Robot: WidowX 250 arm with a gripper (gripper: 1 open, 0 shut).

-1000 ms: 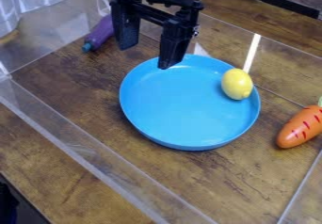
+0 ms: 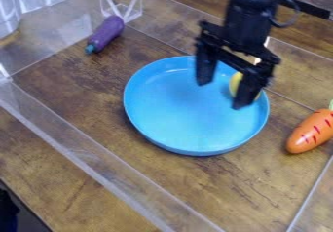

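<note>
My gripper [image 2: 225, 78] hangs blurred and open over the right part of a blue plate [image 2: 182, 119]. A yellow object [image 2: 236, 83], lemon-like, sits on the plate's right side, partly hidden behind one finger. Whether the fingers touch it cannot be told.
An orange carrot [image 2: 311, 131] lies right of the plate on the wooden table [image 2: 78, 138]. A purple object [image 2: 107, 33], like an eggplant, lies at the back left. Clear strips edge the table at left and front.
My gripper has moved right from above the back left of the plate to over the yellow object, which it now partly hides.
</note>
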